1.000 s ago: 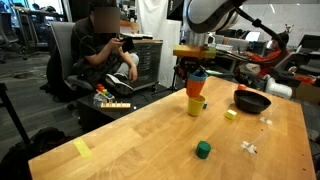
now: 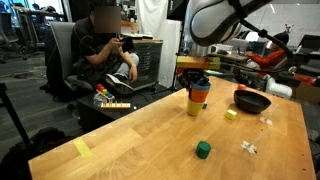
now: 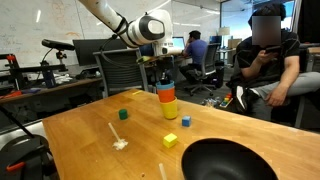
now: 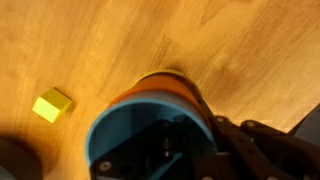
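A yellow cup [image 3: 168, 109] stands on the wooden table, with an orange cup [image 3: 166, 96] in its mouth. A blue cup [image 2: 201, 83] sits in the orange one, at the top of the stack. My gripper [image 2: 193, 77] is shut on the blue cup's rim from above. The wrist view looks down into the blue cup [image 4: 113, 132], with the dark fingers across its lower right side. Parts of the orange cup [image 4: 160, 85] and of the yellow rim show past it. How deeply the cups are nested cannot be told.
Near the stack lie a yellow block [image 3: 170, 140] and a small blue block [image 3: 186, 121]. A green cylinder [image 2: 203, 150], a white utensil [image 3: 118, 138] and a black pan [image 2: 252, 101] are also on the table. The table's left part is mostly clear in exterior view 1.
The orange and blue cups have come down with my gripper, onto the yellow cup. They were higher and more tilted before, and more of the yellow cup's top showed.
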